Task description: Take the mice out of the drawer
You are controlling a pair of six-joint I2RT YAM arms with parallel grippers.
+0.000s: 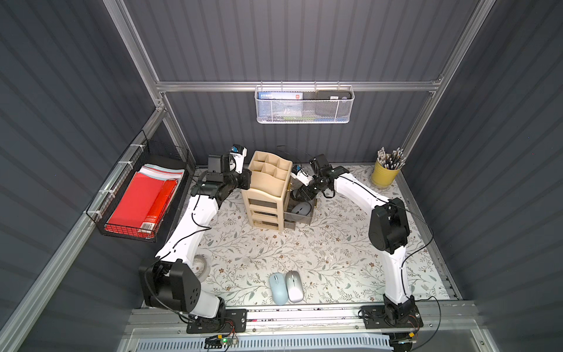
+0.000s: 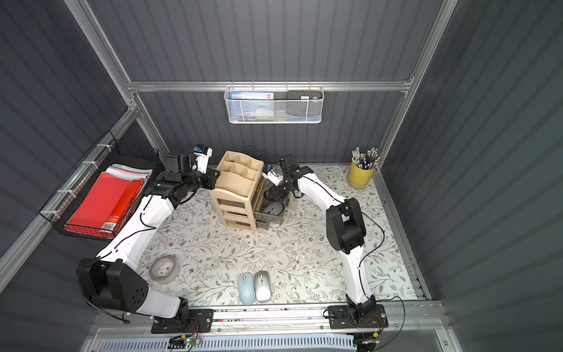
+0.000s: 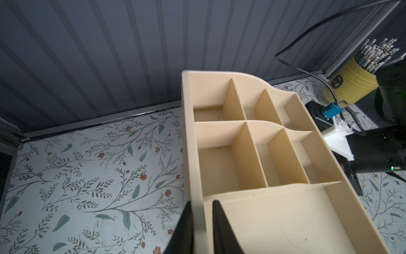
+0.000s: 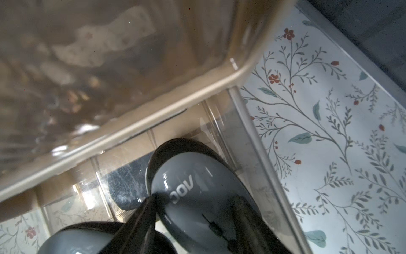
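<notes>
The beige drawer organizer point(image 1: 266, 184) stands mid-table, its clear drawer point(image 1: 296, 216) pulled out to the right. In the left wrist view my left gripper is shut on the organizer's top left edge. In the right wrist view my right gripper is down in the drawer, fingers either side of a dark grey mouse point(image 4: 190, 177); whether they grip it is unclear. A second dark mouse point(image 4: 74, 241) lies beside it in the drawer. A light blue mouse point(image 1: 278, 288) and a silver mouse point(image 1: 293, 286) lie side by side at the front of the table.
A yellow pencil cup point(image 1: 383, 174) stands back right. A red-paper basket point(image 1: 141, 196) hangs left, a white mesh basket point(image 1: 305, 111) on the back wall. A tape roll point(image 2: 164, 268) lies front left. The table's front middle and right are mostly clear.
</notes>
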